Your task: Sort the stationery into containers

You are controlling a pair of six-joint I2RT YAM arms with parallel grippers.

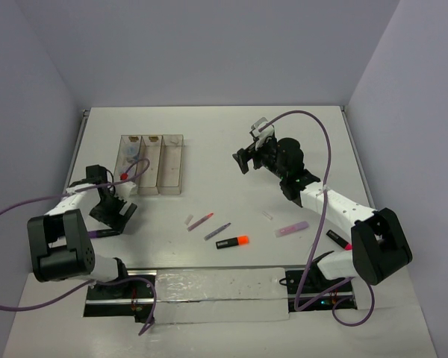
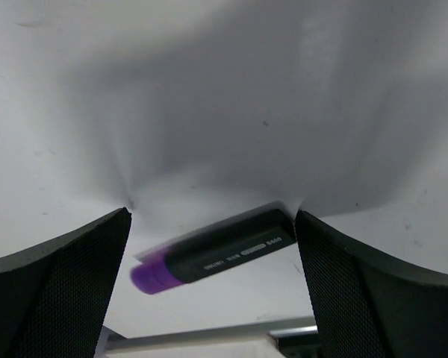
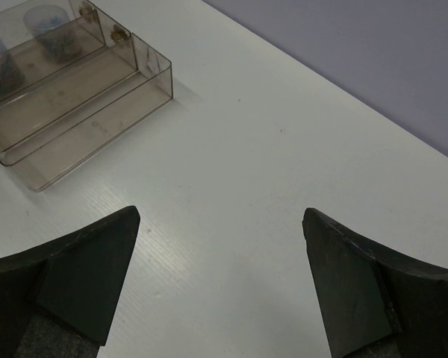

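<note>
A black marker with a purple end [image 2: 224,250] lies on the table in the left wrist view, low in the gap between my left gripper's [image 2: 213,211] spread fingers. The marker's black end comes right up to the right-hand finger; whether they touch, I cannot tell. From the top, my left gripper [image 1: 113,215] partly covers this marker [image 1: 103,233]. My right gripper hangs open and empty over bare table. A clear divided container [image 1: 161,191] stands at the back left. Small blue-tinted cups [image 3: 51,31] are visible inside it in the right wrist view.
Across the front lie a pink pen [image 1: 201,222], a purple pen [image 1: 217,231], an orange-ended black marker [image 1: 232,242], a pink block [image 1: 292,229] and a red-ended black marker [image 1: 337,239]. Small pale pieces [image 1: 189,220] lie nearby. Behind them, the table's middle is clear.
</note>
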